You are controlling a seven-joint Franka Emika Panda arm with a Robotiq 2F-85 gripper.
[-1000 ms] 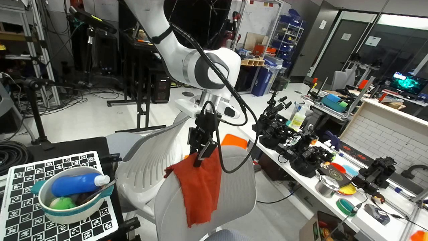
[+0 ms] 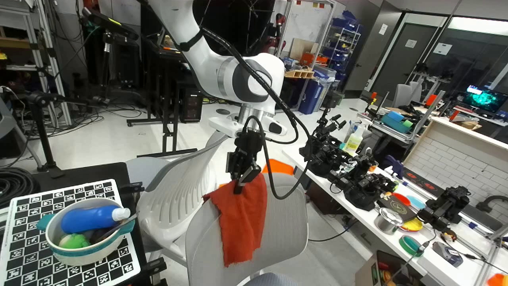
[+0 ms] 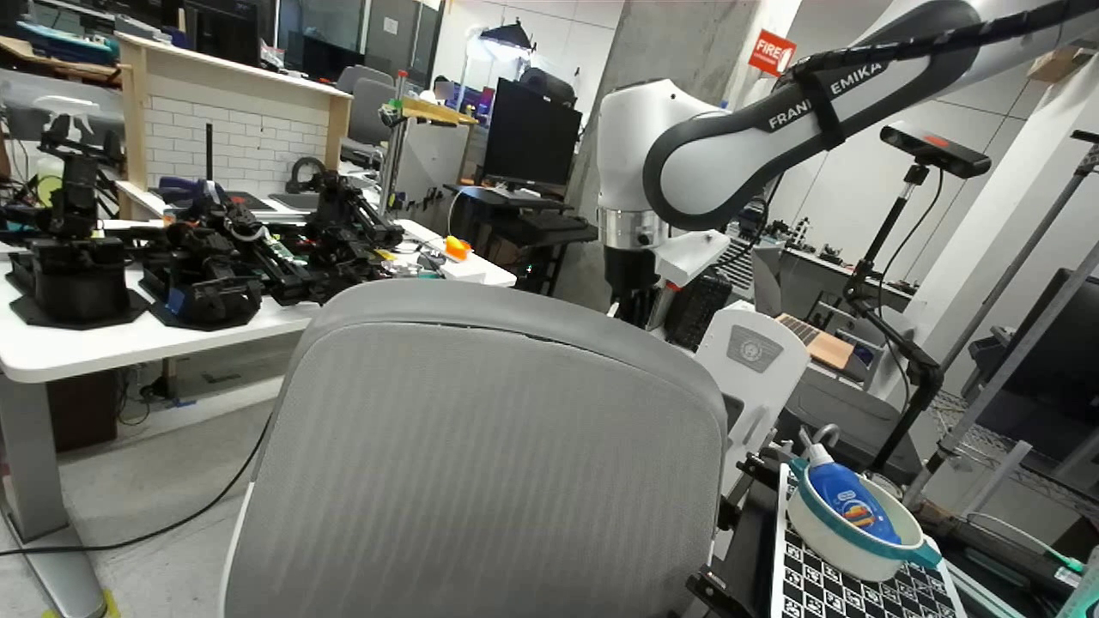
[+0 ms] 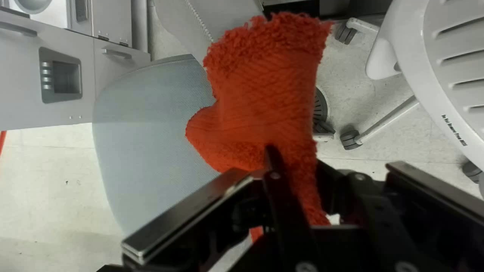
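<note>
In exterior view 1 a red-orange cloth (image 2: 243,219) hangs against the grey mesh back of a chair (image 2: 285,214). At the cloth's upper part is my gripper (image 2: 241,183), shut on it. The wrist view has the fuzzy cloth (image 4: 272,99) running between the dark fingers, with the chair back (image 4: 145,136) below and to the left. In exterior view 2 the chair back (image 3: 484,463) hides the cloth and most of the gripper. Whether the cloth touches the chair's top edge is hard to make out.
A second, white slatted chair (image 2: 178,205) stands close on the left. Beyond it, a pot (image 2: 88,255) holding a blue bottle (image 2: 90,218) rests on a checkered board (image 2: 112,188). On the right is a white table (image 2: 355,202) crowded with black devices. A loose cable hangs beside the gripper.
My gripper and the cloth have shifted slightly right in exterior view 1. The grey chair back has moved a little the same way. The gripper stays shut on the cloth.
</note>
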